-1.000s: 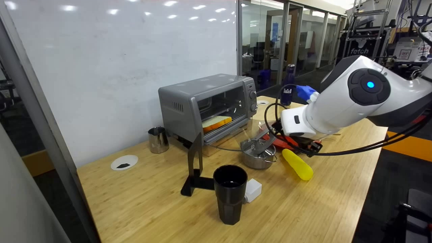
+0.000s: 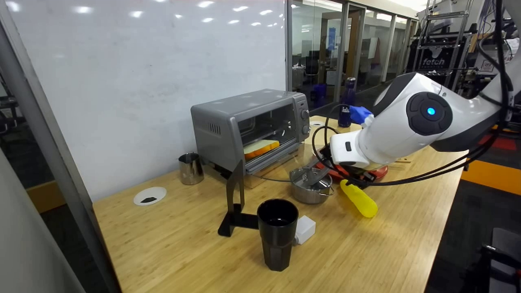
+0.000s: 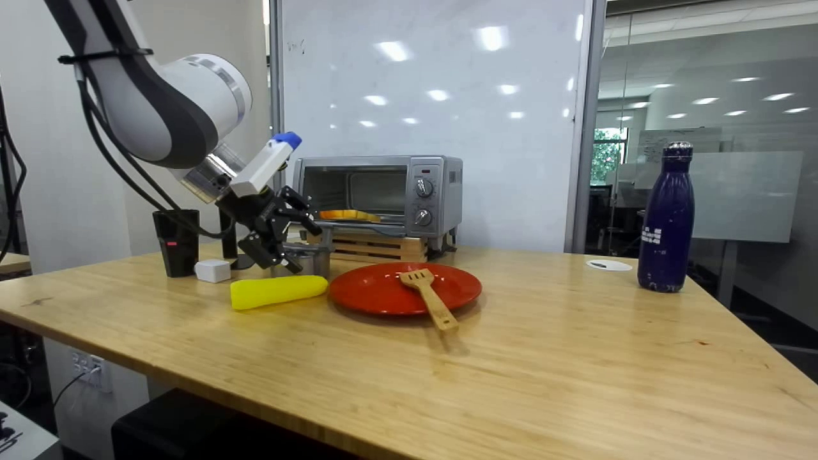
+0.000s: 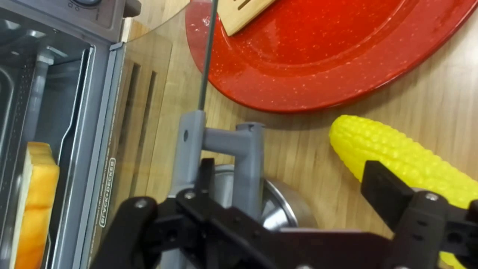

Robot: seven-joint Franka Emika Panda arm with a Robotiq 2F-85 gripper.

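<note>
The grey toaster oven [image 2: 244,122] stands with its glass door [image 4: 148,85] folded down and a slice of bread [image 4: 38,201] inside. Along the door's outer edge runs a grey handle [image 4: 249,168]. My gripper is open over that edge, its fingers wide apart and nothing held. In the wrist view one fingertip [image 4: 206,175] overlaps the handle region; whether it touches cannot be told. The other fingertip [image 4: 381,190] is above the near side of a yellow corn cob [image 4: 403,157]. A steel pot [image 2: 311,190] sits under the handle, partly hidden.
A red plate [image 3: 368,291] with a wooden spatula [image 3: 433,303] lies beside the corn. A black cup [image 2: 277,234], a white block [image 2: 305,229], a black stand [image 2: 235,205] and a metal pitcher [image 2: 191,169] are nearby. The table's right side by the blue bottle [image 3: 665,222] is mostly clear.
In exterior view 1 the arm and gripper have shifted left, closer to the oven door and pot. The oven, corn and other objects look unmoved.
</note>
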